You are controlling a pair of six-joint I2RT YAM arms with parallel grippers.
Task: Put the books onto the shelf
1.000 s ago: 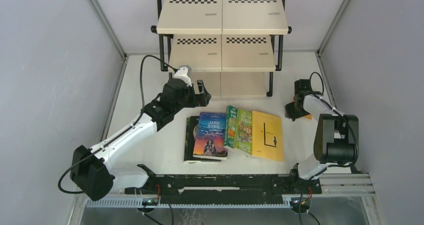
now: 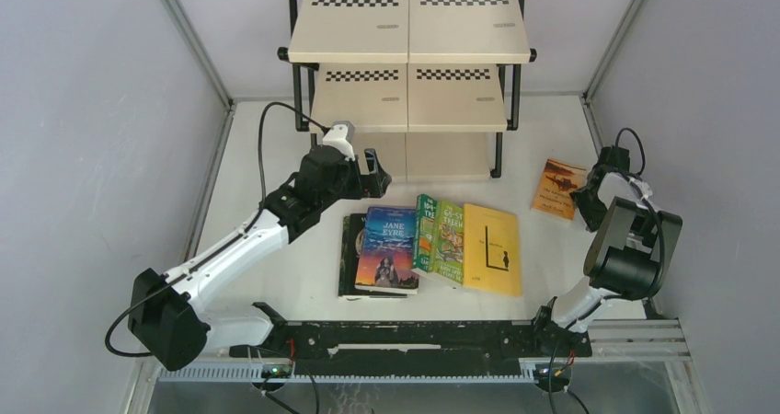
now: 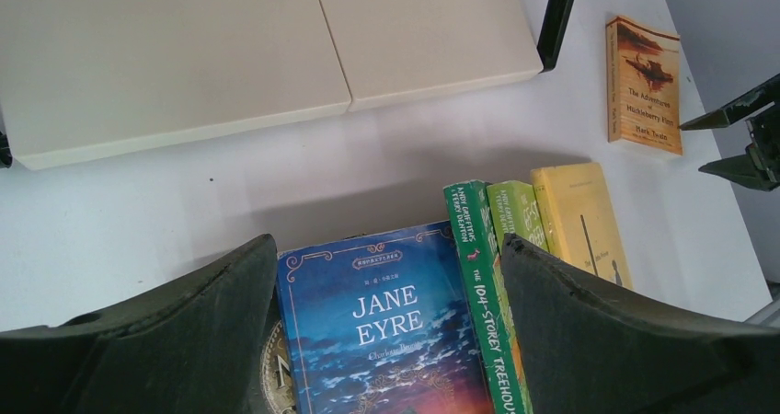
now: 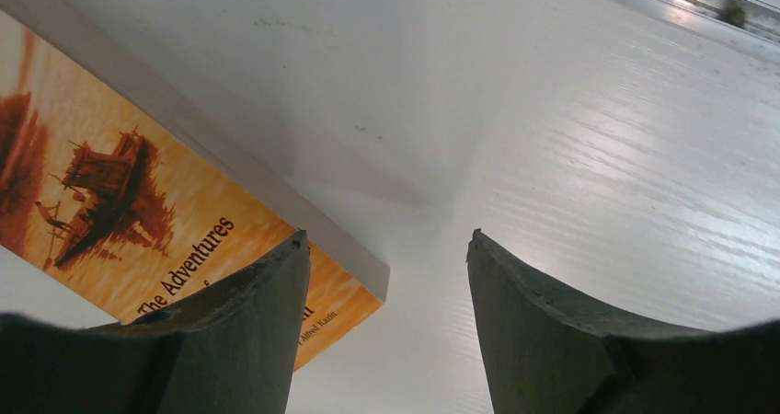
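Observation:
An orange book, The Adventures of Huckleberry Finn, lies flat at the right of the table. My right gripper is open beside its right edge; in the right wrist view one finger overlaps part of the book, and the gap holds a corner of it and bare table. The blue Jane Eyre book rests over a dark book. To its right lie green treehouse books and a yellow book. Above Jane Eyre and slightly behind it, my left gripper hangs open and empty.
A three-tier cream shelf with black posts stands at the back centre. Walls close in on both sides, the right one near my right arm. Bare table lies between the yellow and orange books.
My right gripper has moved rightward from over the orange book to its right side, uncovering most of the cover. The left arm and the other books have stayed still.

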